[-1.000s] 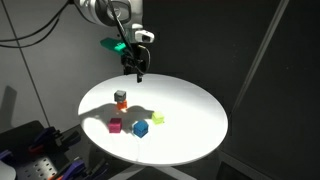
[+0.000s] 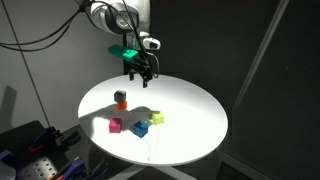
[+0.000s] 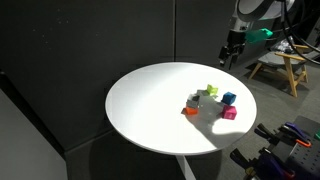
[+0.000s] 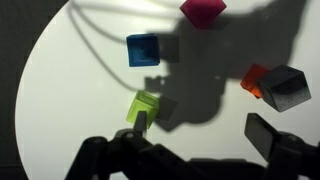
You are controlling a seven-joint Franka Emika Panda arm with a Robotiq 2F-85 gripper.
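Observation:
My gripper [image 2: 137,81] hangs open above the round white table, with nothing between its fingers; in the wrist view the gripper spreads across the bottom. A dark grey block [image 2: 120,96] rests on an orange block [image 2: 121,105], close to the right finger in the wrist view. Beside the left finger there, lower down on the tabletop, is a yellow-green block [image 4: 143,107]. A blue block [image 4: 143,49] and a pink-red block [image 4: 203,11] lie farther up that view. All these blocks stand apart from the gripper.
The white tabletop [image 2: 190,110] is bare to the right of the blocks in exterior view 1. Its round edge falls off to a dark floor. A wooden chair [image 3: 290,65] stands behind the robot arm [image 3: 243,38] in exterior view 2.
Over the last second my gripper has come down and shifted slightly right in exterior view 1. The blocks have stayed where they were.

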